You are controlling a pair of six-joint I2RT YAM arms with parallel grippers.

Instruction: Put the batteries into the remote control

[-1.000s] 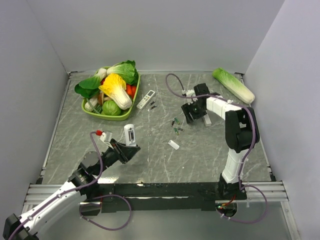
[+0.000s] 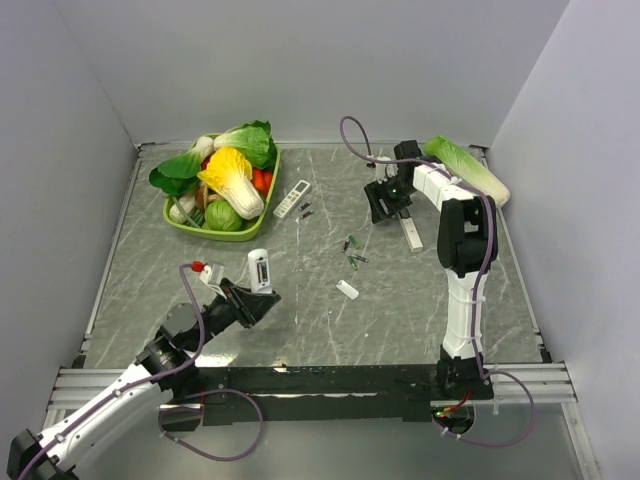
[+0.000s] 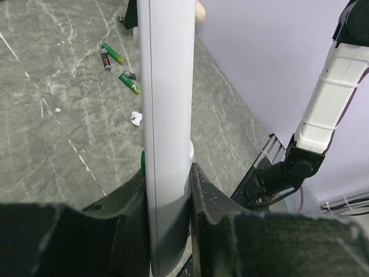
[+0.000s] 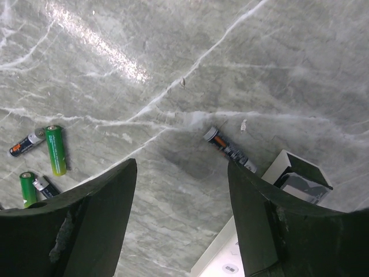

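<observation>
My left gripper is shut on a white remote control [image 2: 259,268], held upright above the table's front left; the remote blocks much of the left wrist view. At the back right, my right gripper stands open with nothing between its fingers. A dark battery with an orange band [image 4: 230,149] lies by its right fingertip, which partly overlaps it in view. Nearer the middle lie several loose batteries, among them a green one [image 4: 56,151] and a dark one [image 4: 27,142]. A small white piece [image 2: 347,290], perhaps a cover, rests in front of them.
Beside the right gripper lies a white box-like item with a dark end [image 2: 410,232], partly hidden by the right finger. Another remote [image 2: 292,199] rests near the green basket [image 2: 225,236] of vegetables, with small dark batteries [image 2: 306,210] alongside. A cabbage [image 2: 470,170] occupies the back right corner.
My right gripper has moved toward the back of the table, uncovering more of the white item. The left arm and its remote have stayed still.
</observation>
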